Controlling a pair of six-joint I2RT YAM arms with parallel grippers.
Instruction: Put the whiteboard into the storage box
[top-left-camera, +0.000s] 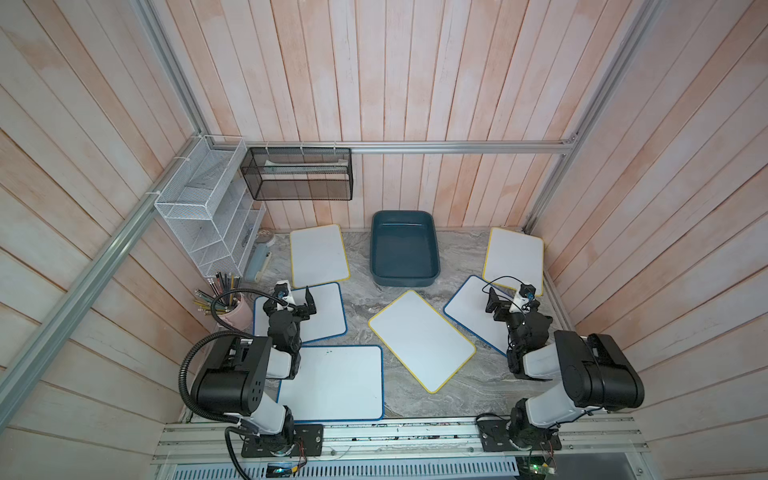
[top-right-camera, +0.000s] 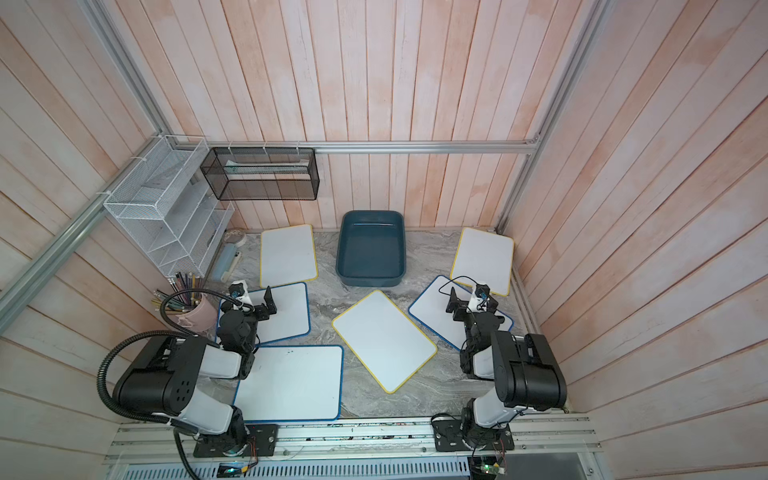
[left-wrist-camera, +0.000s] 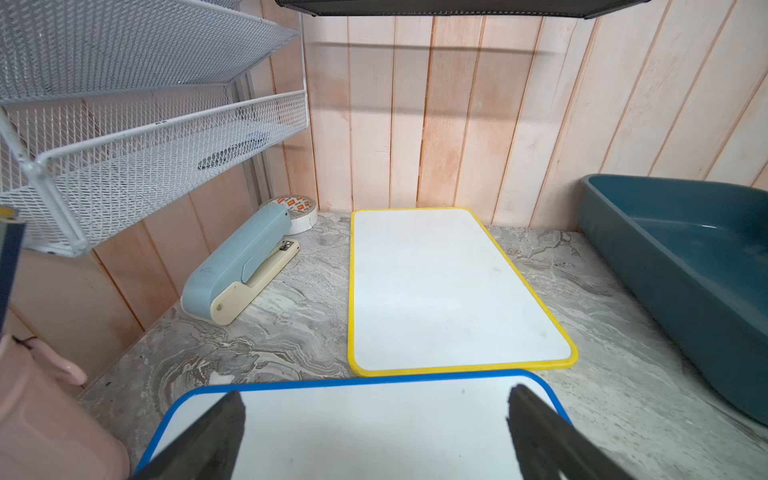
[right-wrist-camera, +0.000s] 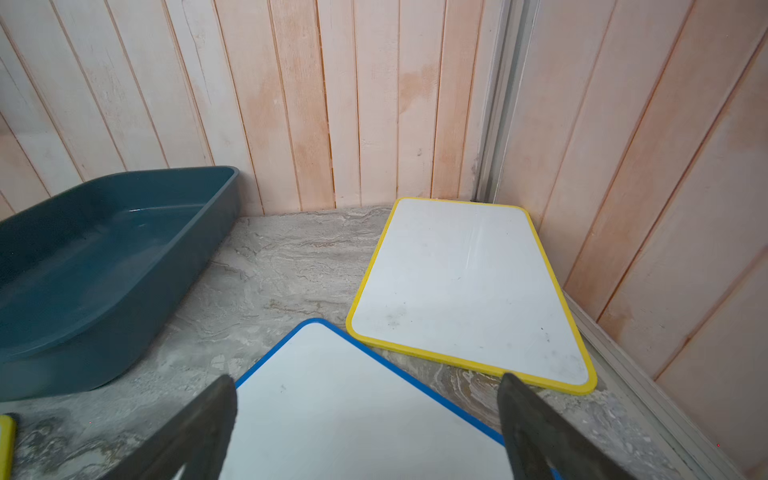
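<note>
An empty dark teal storage box (top-left-camera: 405, 248) stands at the back middle of the table. Whiteboards lie flat around it: a yellow-edged one at back left (top-left-camera: 319, 253), another at back right (top-left-camera: 513, 257), and one turned askew in the middle (top-left-camera: 421, 340). Blue-edged boards lie at left (top-left-camera: 324, 310), front left (top-left-camera: 332, 384) and right (top-left-camera: 473, 308). My left gripper is open above the left blue-edged board, its fingers apart with nothing between. Over the right blue-edged board, my right gripper is open and empty too.
At the left wall stand a white mesh rack (top-left-camera: 212, 216), a pink pen holder (top-right-camera: 196, 314), a blue stapler (left-wrist-camera: 240, 260) and a tape roll (left-wrist-camera: 297, 212). A black wire basket (top-left-camera: 297, 174) hangs on the back rail. Bare marble shows between the boards.
</note>
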